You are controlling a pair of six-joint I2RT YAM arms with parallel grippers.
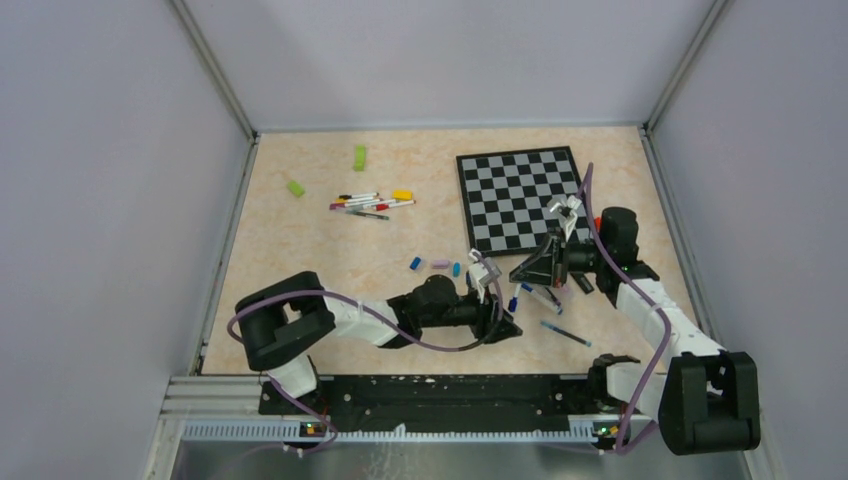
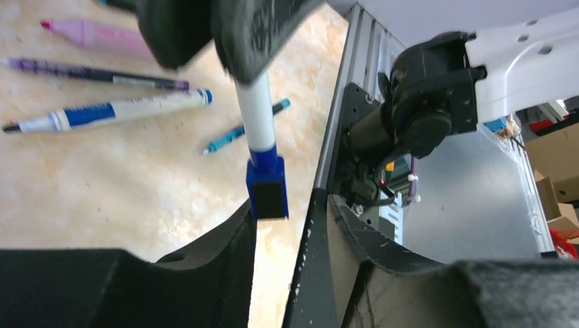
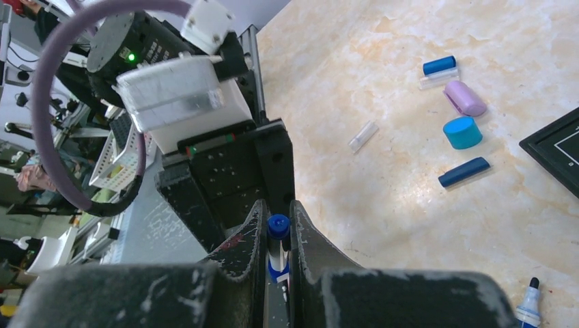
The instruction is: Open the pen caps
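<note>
In the left wrist view a white marker [image 2: 256,113] with a blue, dark-ended cap [image 2: 266,188] points down from my right gripper, which is shut on its body. The cap is on the marker's lower end. My left gripper is open, its fingers [image 2: 235,260] apart below the cap; whether one touches it I cannot tell. From above, the blue cap [image 1: 513,304] shows between the two grippers, with my left gripper [image 1: 510,328] nearer the front edge. In the right wrist view, the marker's blue end [image 3: 278,225] sits between my right gripper's fingertips.
Loose caps, including a purple one [image 3: 465,98] and a teal one [image 3: 462,132], lie on the table. A teal pen [image 1: 566,333] and a blue-white marker [image 2: 130,109] lie below. Several pens [image 1: 365,202] lie far left; a chessboard [image 1: 480,240] is at the back right.
</note>
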